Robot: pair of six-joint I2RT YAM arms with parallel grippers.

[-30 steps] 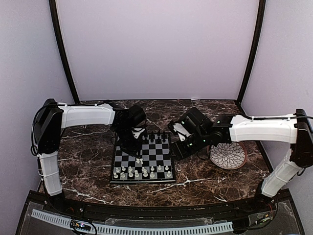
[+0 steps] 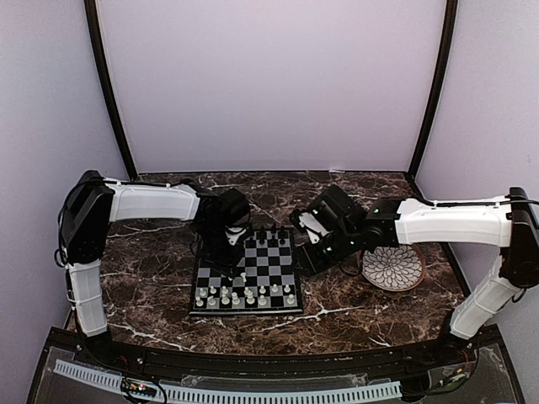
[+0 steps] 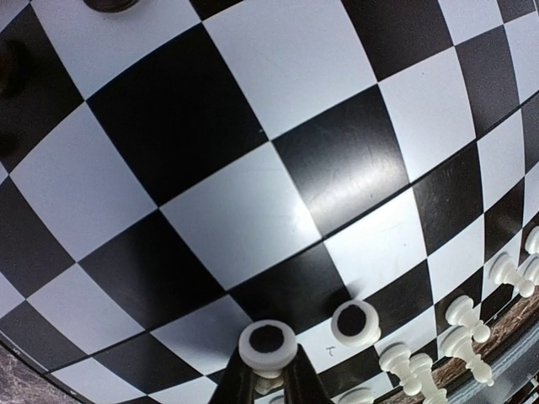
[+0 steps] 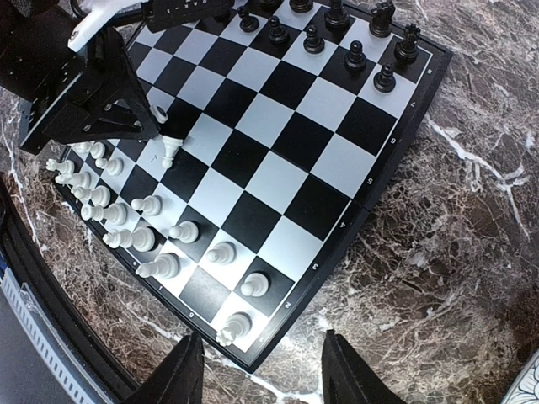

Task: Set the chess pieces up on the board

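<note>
The chessboard (image 2: 268, 265) lies on the table with white pieces upright along its near side. My left gripper is low over the board, a white piece (image 3: 268, 347) between its fingers with the felt base facing the camera. Whether the fingers grip it cannot be told. Close by, a second white piece lies on its side, also seen as a toppled white piece (image 4: 171, 150) in the right wrist view. My right gripper hangs beyond the board's right edge, open and empty.
Black pieces (image 4: 337, 15) stand along the far side. Upright white pieces (image 4: 165, 266) crowd the near rows. A patterned plate (image 2: 393, 267) sits to the right, beneath the right arm. Bare marble table (image 4: 404, 278) shows beside the board.
My left gripper has shifted slightly left and toward the near side over the last second. Two white spots now show apart where they appeared close together. The right arm looks still.
</note>
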